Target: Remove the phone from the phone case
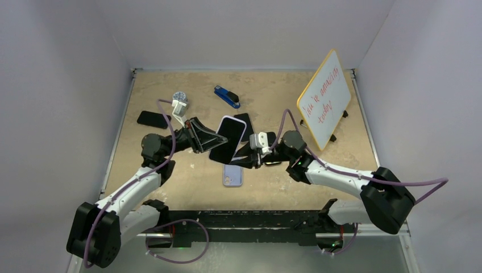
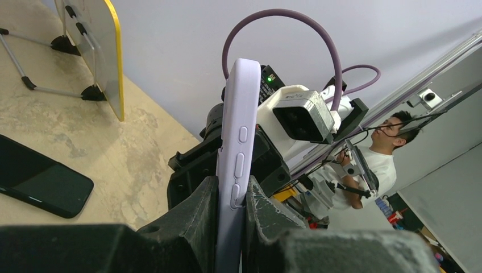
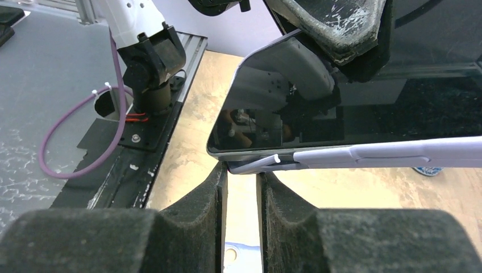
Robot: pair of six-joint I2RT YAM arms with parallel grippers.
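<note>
A phone [image 1: 226,139] in a lilac case [image 2: 239,136] is held upright in the air by my left gripper [image 1: 211,142], shut on it. My right gripper [image 1: 241,160] is at the phone's lower right corner. In the right wrist view the case's rim [image 3: 392,152] has peeled partly from that corner, showing the phone's dark edge. The right fingertips sit under this corner with a small gap between the fingers lower down; whether they grip the rim is unclear.
Dark phones [image 1: 152,119] and a lilac case [image 1: 232,176] lie on the table. A blue stapler [image 1: 226,95] and a round tin [image 1: 179,95] are behind. A whiteboard [image 1: 324,99] stands at right. The front-left table is clear.
</note>
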